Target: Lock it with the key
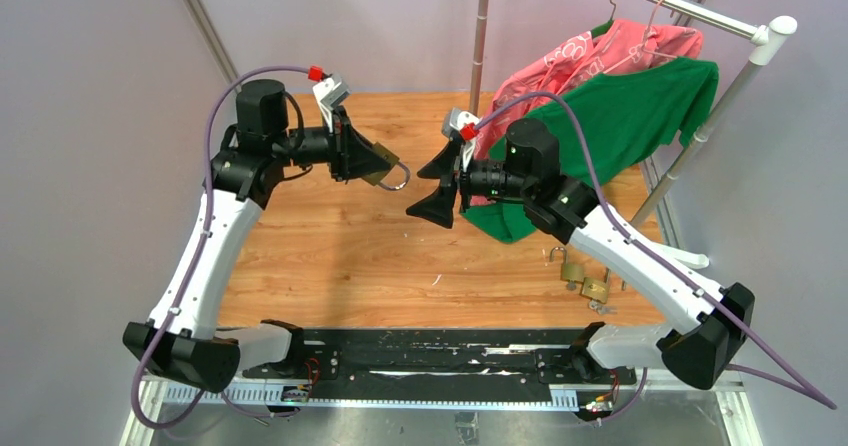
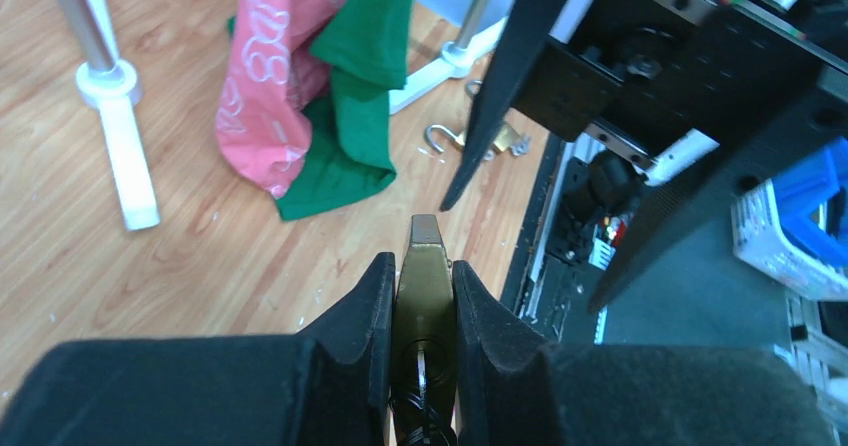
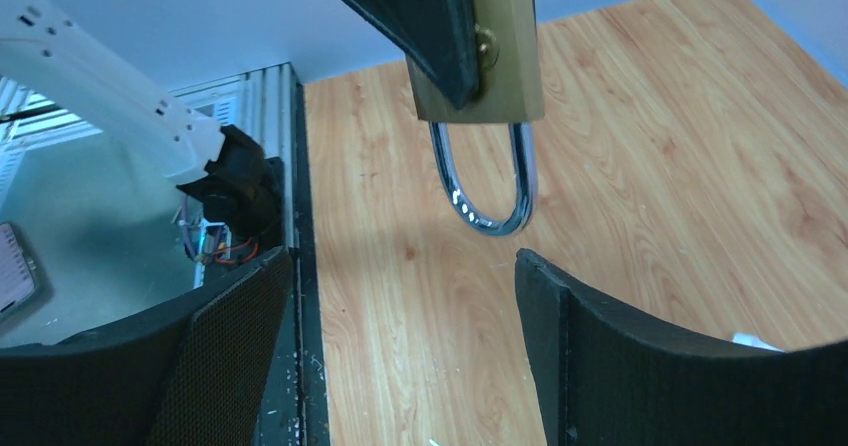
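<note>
A brass padlock (image 1: 380, 171) is held in my left gripper (image 1: 368, 161), which is shut on it. Its steel shackle (image 3: 490, 221) points toward my right gripper (image 1: 425, 188), hanging below the brass body (image 3: 508, 66) in the right wrist view. My right gripper stands open a short way from the padlock, with nothing between its fingers. More padlocks (image 1: 590, 286) with keys (image 1: 602, 306) lie on the table at the lower right; the left wrist view shows them small.
A clothes rack (image 1: 729, 96) with a pink shirt (image 1: 530, 81) and a green shirt (image 1: 600, 116) stands at the right. The middle of the wooden table (image 1: 340, 246) is clear.
</note>
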